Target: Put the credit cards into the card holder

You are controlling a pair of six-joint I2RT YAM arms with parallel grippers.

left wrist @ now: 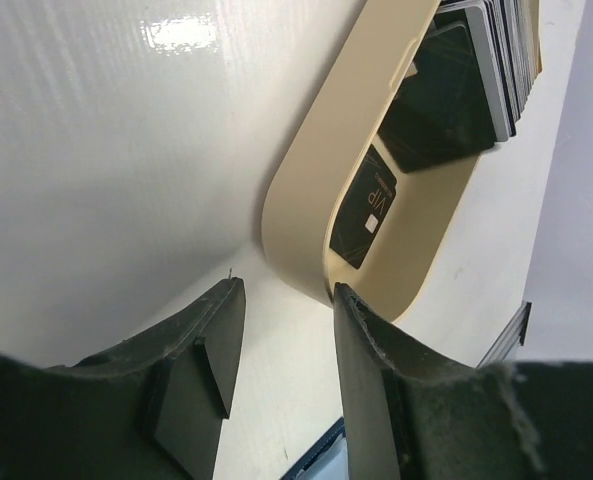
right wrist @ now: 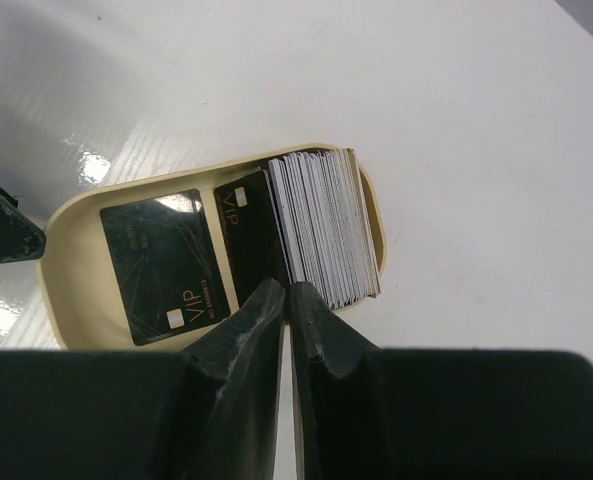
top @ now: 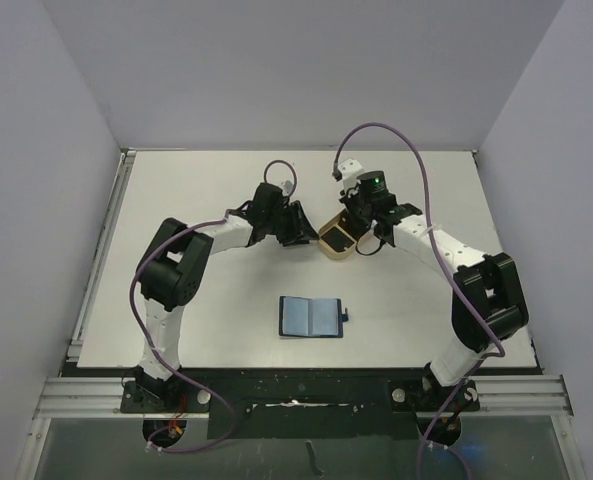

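Note:
A tan card tray (right wrist: 71, 280) holds dark VIP cards (right wrist: 161, 265) lying flat and a packed stack of cards (right wrist: 321, 225) at its right end. My right gripper is over the front of that stack, fingers close together; what is between them is hard to see. My left gripper is open at the tray's left end, one finger by its rim. A folder-like item (top: 311, 316), apparently the card holder, lies open at the front middle, pale blue inside.
The white table (top: 221, 300) is clear around the holder and at the left. Both arms reach in from either side toward the tray at the middle back.

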